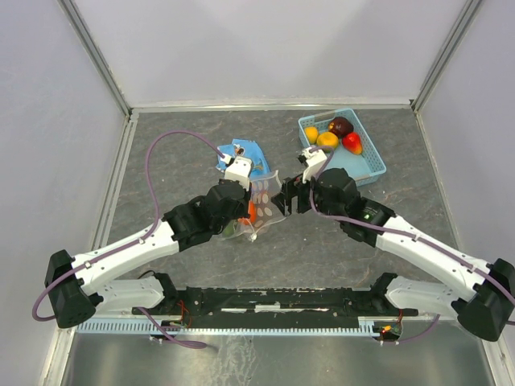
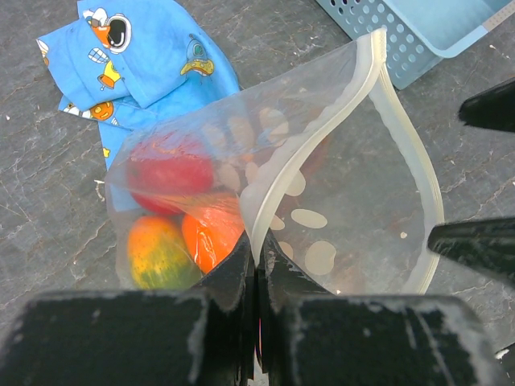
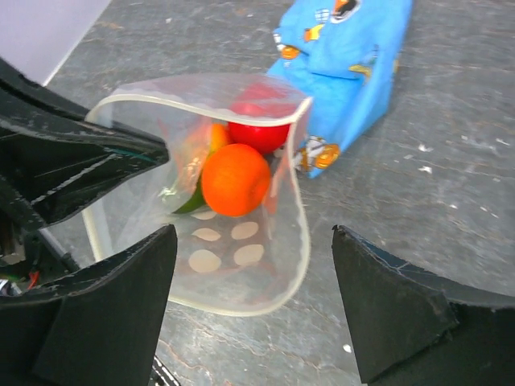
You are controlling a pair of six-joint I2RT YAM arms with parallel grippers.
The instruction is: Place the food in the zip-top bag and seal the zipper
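Observation:
A clear zip top bag [image 2: 354, 217] stands with its mouth open toward the right. Inside it lie an orange fruit [image 3: 235, 179], a red fruit [image 3: 261, 133] and a yellow-green fruit [image 2: 159, 253]. My left gripper is shut on the bag's rim, seen pinched between its fingers in the left wrist view. Just outside the mouth, my right gripper has its fingers [image 2: 475, 244] part open with nothing gripped. One of them comes close to the rim; whether they touch cannot be told.
Behind the bag lies a folded blue printed cloth [image 2: 153, 56]. A light blue basket [image 1: 372, 157] with several fruits stands at the back right. Grey table surface is clear in front of the bag and to its right.

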